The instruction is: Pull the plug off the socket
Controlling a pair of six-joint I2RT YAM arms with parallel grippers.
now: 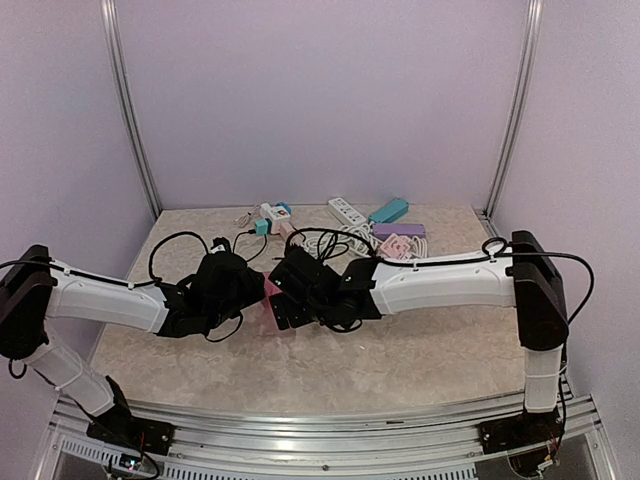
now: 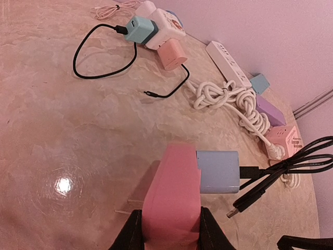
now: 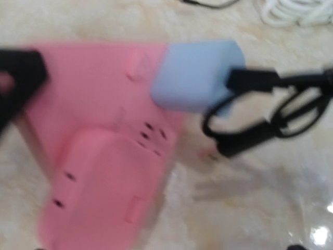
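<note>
Held up over the table is a pink socket (image 2: 174, 182), with my left gripper shut on its body. A pale blue plug (image 2: 218, 172) sits against the socket's side, with a bundled black cable at its outer end. Seen from the right wrist, the socket (image 3: 93, 83) shows several slots, and the plug (image 3: 195, 75) is still against it. My right gripper is open; only its fingertips show at the bottom edge, wide apart, with the plug ahead of them and untouched. From the top, the right gripper (image 1: 283, 312) hides most of the socket and plug.
Behind lie a white socket block (image 2: 166, 26) with a teal plug (image 2: 139, 28), a coral plug (image 2: 171, 53), a white power strip (image 2: 228, 63), coiled white cords (image 2: 223, 96) and another pink socket (image 2: 283, 136). The front of the table is clear.
</note>
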